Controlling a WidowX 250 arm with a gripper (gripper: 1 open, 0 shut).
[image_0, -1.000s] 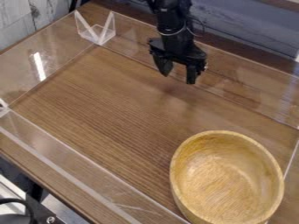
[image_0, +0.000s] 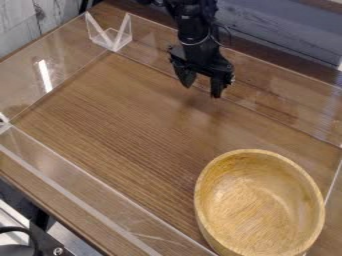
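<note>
The black robot arm reaches down from the top centre, its gripper (image_0: 205, 78) hanging over the wooden surface (image_0: 120, 140) in the back middle. The gripper is open, its two dark fingers apart, with no object visible between them.
A large yellow bowl (image_0: 258, 180) fills the lower right. A clear, V-shaped plastic holder (image_0: 110, 35) stands at the back left. The middle and left of the surface are clear. Raised edges border the back and left sides.
The gripper has shifted very slightly to the left. The bowl and holder have not moved.
</note>
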